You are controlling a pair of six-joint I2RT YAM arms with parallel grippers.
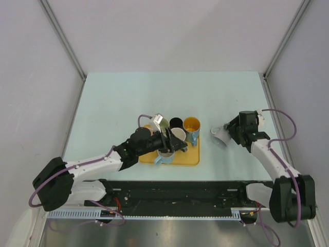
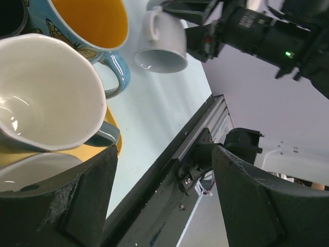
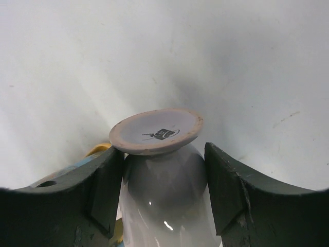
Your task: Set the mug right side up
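Observation:
A white mug point(image 1: 220, 134) is held on its side by my right gripper above the right of the table, its mouth toward the near side in the left wrist view point(image 2: 162, 49). My right gripper point(image 1: 231, 128) is round its base end; in the right wrist view the fingers point(image 3: 97, 195) sit either side of the white body, below the round base point(image 3: 154, 131). How firmly they close on it is unclear. My left gripper point(image 1: 169, 139) stands open over the group of mugs, with no object seen held between its fingers.
A yellow tray point(image 1: 190, 159) holds several mugs, among them an orange-and-blue one point(image 1: 191, 124) nearest the white mug and a white one point(image 2: 46, 92) beside the left gripper. The back of the table and its near right part are clear.

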